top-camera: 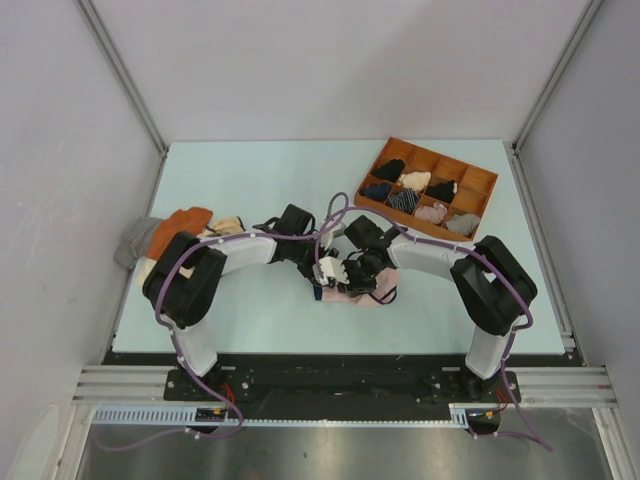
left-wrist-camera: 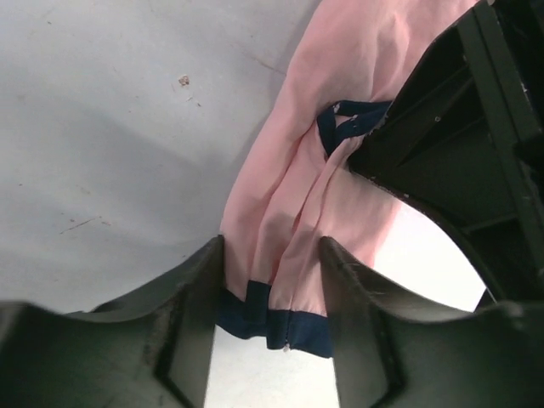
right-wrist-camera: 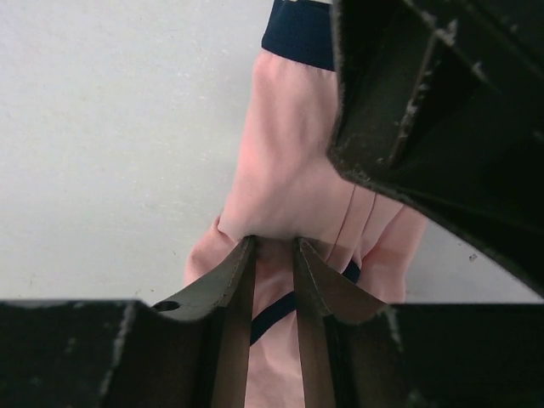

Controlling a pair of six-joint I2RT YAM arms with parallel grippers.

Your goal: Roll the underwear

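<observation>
Pink underwear with navy bands [top-camera: 378,293] lies folded on the table at centre front. In the left wrist view my left gripper straddles the navy-edged end of the folded fabric [left-wrist-camera: 280,161], fingertips at the cloth; whether it grips is unclear. In the right wrist view my right gripper presses into the pink fabric [right-wrist-camera: 289,144], a navy band under its fingers. In the top view both arms hide much of the garment.
A wooden compartment box [top-camera: 470,185] with several folded garments stands at back right. A pile of orange, grey and beige clothes [top-camera: 175,225] lies at left. The table's back middle is mostly clear.
</observation>
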